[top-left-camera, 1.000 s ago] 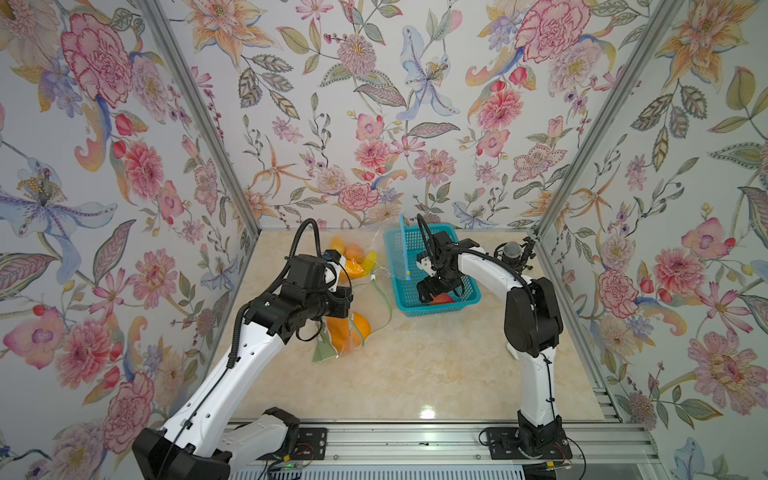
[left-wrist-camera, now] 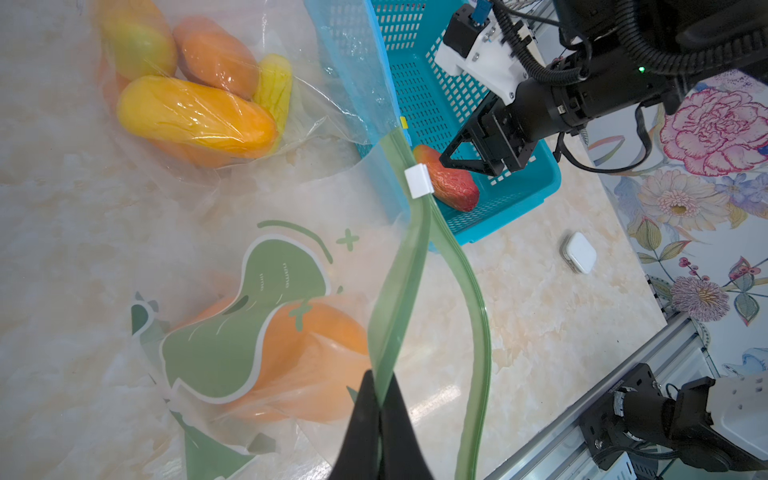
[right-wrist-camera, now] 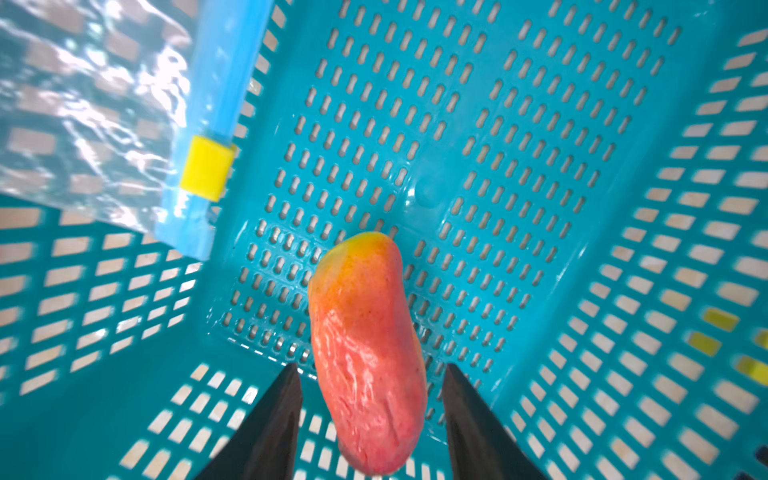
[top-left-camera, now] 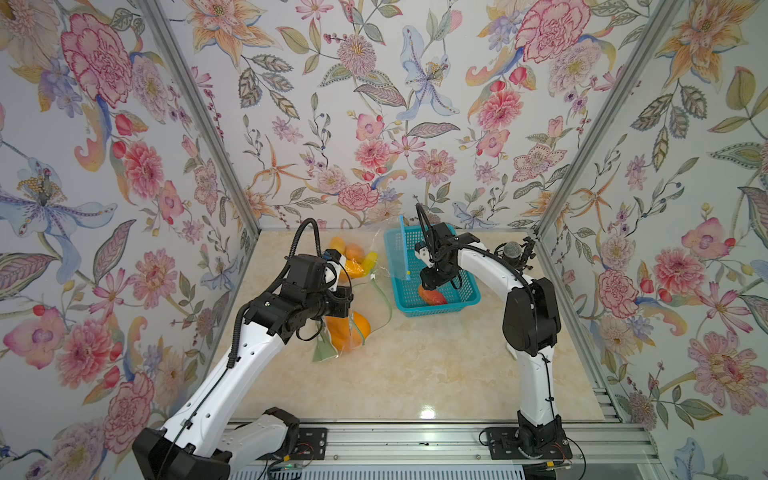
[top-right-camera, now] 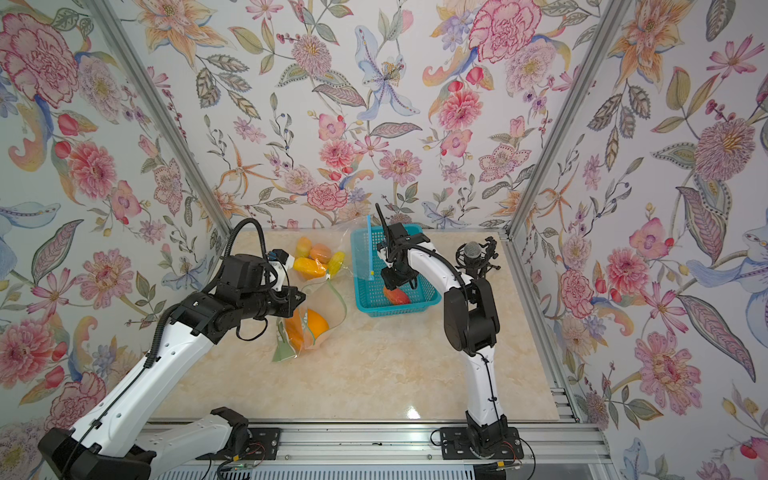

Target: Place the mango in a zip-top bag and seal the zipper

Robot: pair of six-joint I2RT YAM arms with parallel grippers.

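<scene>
A red-orange mango [right-wrist-camera: 368, 352] lies on the floor of the blue basket [right-wrist-camera: 496, 200]. My right gripper is open, its fingers apart on either side of the mango's near end; from the left wrist view the gripper hangs over the fruit, and contact cannot be told. My left gripper is shut on the green zipper edge of the clear zip top bag [left-wrist-camera: 400, 296]. The bag's mouth gapes between two green strips, a white slider [left-wrist-camera: 417, 181] at the far end. Orange fruit [left-wrist-camera: 320, 352] shows inside it.
Another clear bag [left-wrist-camera: 320, 88] with several mangoes and yellow fruit lies behind, its blue zip edge [right-wrist-camera: 220, 104] overhanging the basket. A small white box [left-wrist-camera: 580, 252] sits at the right. The front middle of the table is bare.
The right gripper has risen away from the front of the basket, so more of the mango shows. The left arm and bag stay put.
</scene>
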